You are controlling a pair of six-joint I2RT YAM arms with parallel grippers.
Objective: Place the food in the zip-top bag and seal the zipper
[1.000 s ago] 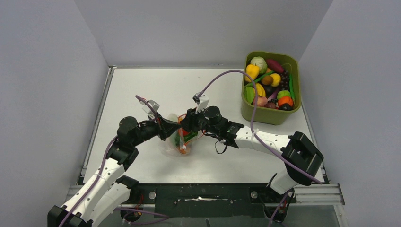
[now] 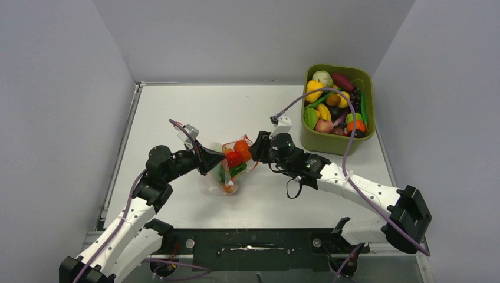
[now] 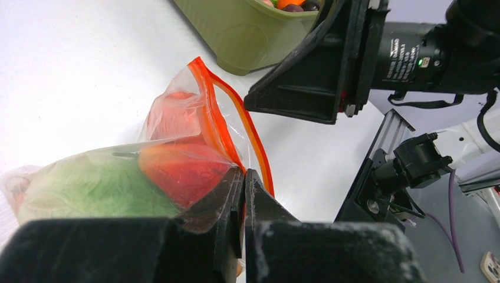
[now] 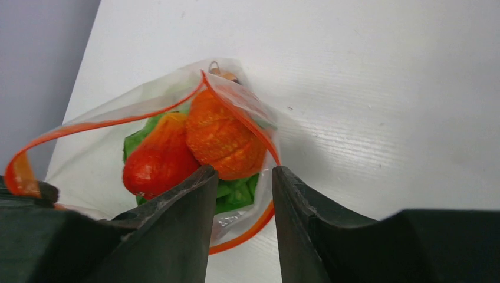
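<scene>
The clear zip top bag [image 2: 214, 186] with an orange-edged mouth lies mid-table, its mouth spread open. Inside it are a red-and-yellow food piece [image 4: 160, 159], a ribbed orange piece [image 4: 227, 138] and green food [image 4: 237, 194]. On the bag's edge, my left gripper is shut, with the orange strip pinched at its fingertips. My right gripper [image 2: 253, 154] stands at the opposite side of the mouth. A gap shows between its fingers, nothing gripped; the bag's orange edge appears beyond that gap.
A green bin [image 2: 330, 141] full of assorted play fruit and vegetables stands at the back right. White table [image 2: 171, 112] is clear at the back left and in front of the bin. Purple cables loop over both arms.
My right gripper has drawn back to the right from beside the left one, uncovering more of the orange and red food and the bag's mouth. The left arm has stayed still.
</scene>
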